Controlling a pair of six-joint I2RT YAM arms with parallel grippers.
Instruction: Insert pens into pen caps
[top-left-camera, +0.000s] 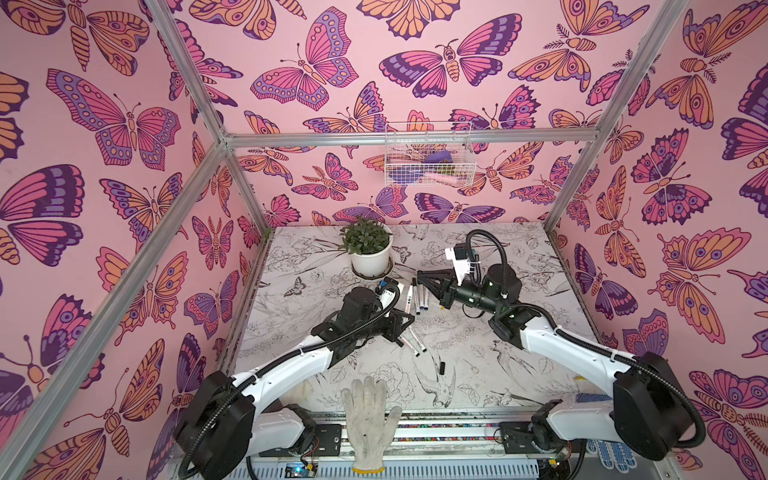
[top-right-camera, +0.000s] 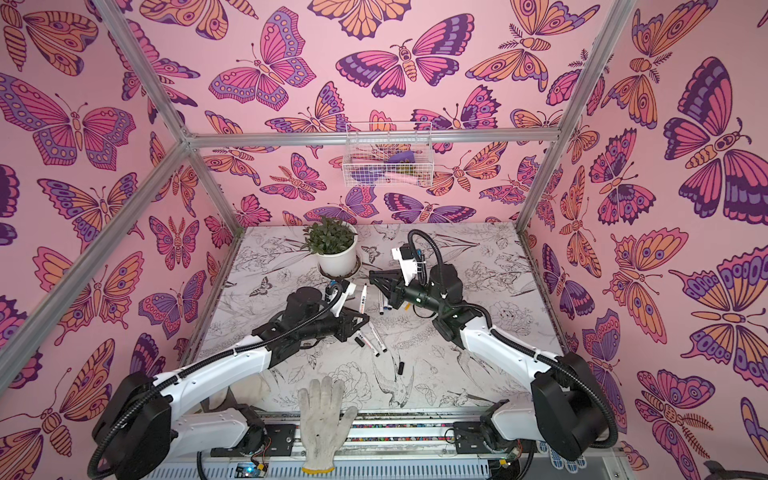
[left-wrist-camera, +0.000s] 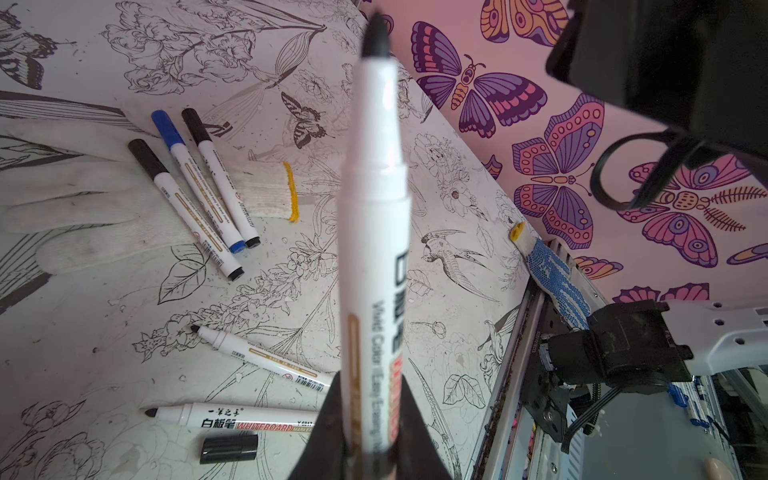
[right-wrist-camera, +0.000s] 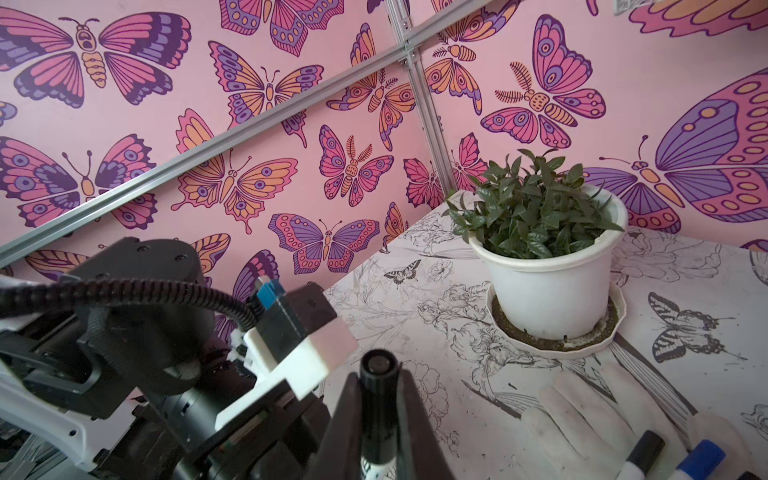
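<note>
An uncapped white marker (left-wrist-camera: 372, 264) fills the middle of the left wrist view, black tip up and its lower end in my left gripper, which is shut on it. In the right wrist view, a black pen cap (right-wrist-camera: 379, 400) stands upright between the parted fingers of my right gripper, with a bit of white showing below it. The marker's visible tip has no cap over it. Two more uncapped markers (left-wrist-camera: 264, 360) lie on the table, near a loose black cap (left-wrist-camera: 229, 449).
Three capped markers (left-wrist-camera: 196, 184) lie on a white glove (left-wrist-camera: 88, 192). A potted plant (right-wrist-camera: 552, 296) stands at the back. Another glove (top-left-camera: 368, 420) lies at the front edge. The left arm (right-wrist-camera: 264, 400) is close beside my right gripper.
</note>
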